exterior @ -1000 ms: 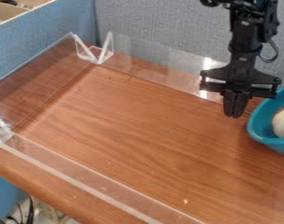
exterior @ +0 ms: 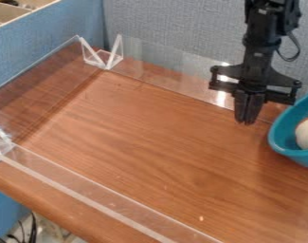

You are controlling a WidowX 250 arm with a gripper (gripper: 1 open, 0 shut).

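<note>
My black gripper (exterior: 247,109) hangs at the right rear of the wooden table, its fingers pointing down and shut, with nothing visible between them. Just right of it sits a teal bowl (exterior: 282,146), cut off by the frame edge, holding a pale round object (exterior: 307,132).
Clear plastic guards with white brackets (exterior: 103,57) run along the back and left of the table (exterior: 137,161). Grey and blue padded walls stand behind and at left. The middle and front of the table are bare.
My gripper has moved slightly left and up over the last second. The bowl and its contents are unchanged.
</note>
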